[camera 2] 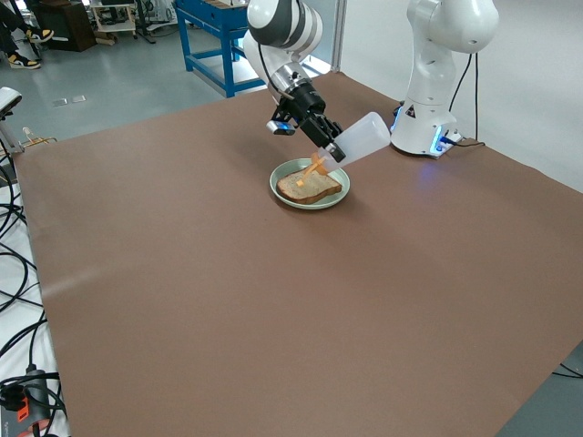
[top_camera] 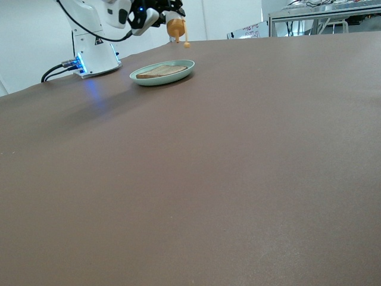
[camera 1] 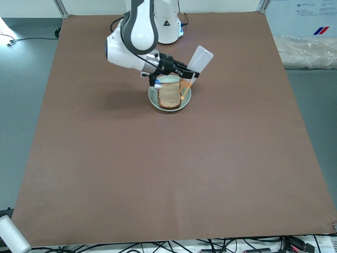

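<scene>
A slice of bread (camera 1: 169, 96) (camera 2: 308, 189) (top_camera: 158, 70) lies on a pale green plate (camera 1: 161, 108) (camera 2: 325, 203) (top_camera: 148, 81). Above its right part, my black gripper (camera 1: 188, 74) (camera 2: 328, 144) is shut on a translucent white squeeze bottle (camera 1: 201, 59) (camera 2: 363, 138), held tilted with the cap end down. The bottle's orange nozzle cap and its tethered tip hang from the lower end, over the bread. Whether it touches the bread is hard to tell.
The brown table (camera 1: 174, 168) is clear around the plate. The robot's white base (camera 2: 428, 127) with cables stands at the back. Cables and equipment run along the outer table edge.
</scene>
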